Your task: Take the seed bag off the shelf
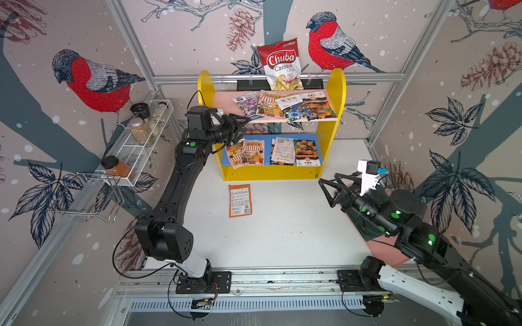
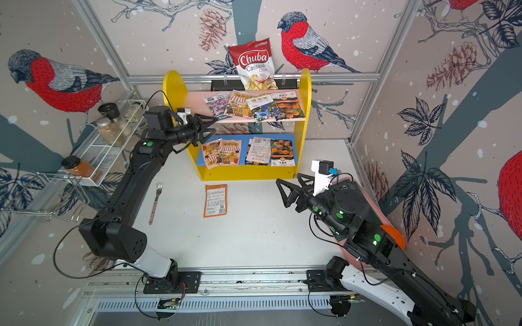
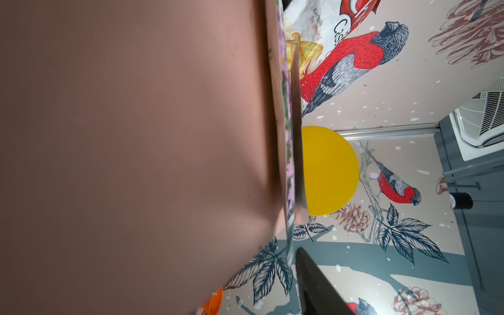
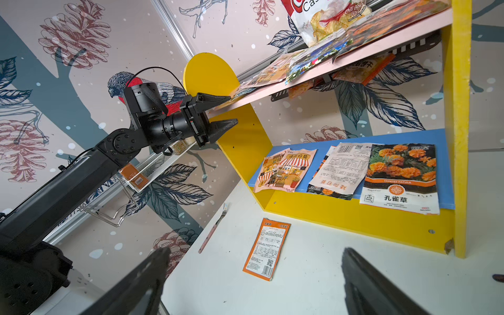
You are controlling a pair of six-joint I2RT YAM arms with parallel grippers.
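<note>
Seed bags lie on both boards of the yellow shelf: a purple bag [image 1: 245, 104] at the upper board's left, beside striped, blue-flower and orange-flower bags [image 2: 287, 105], and several on the blue board. My left gripper stands open at the left front edge of the upper board, by the purple bag; in the left wrist view the board's pink surface fills much of the frame, with that bag's edge seen thin along it. My right gripper [image 1: 329, 193] is open, low at the right of the shelf, with nothing between its fingers.
A chips bag [image 1: 280, 62] stands at the back on top. An orange packet [image 1: 239, 201] and a fork [image 2: 155, 205] lie on the white table. A wire rack with jars [image 1: 133, 157] is on the left wall. The table's middle is clear.
</note>
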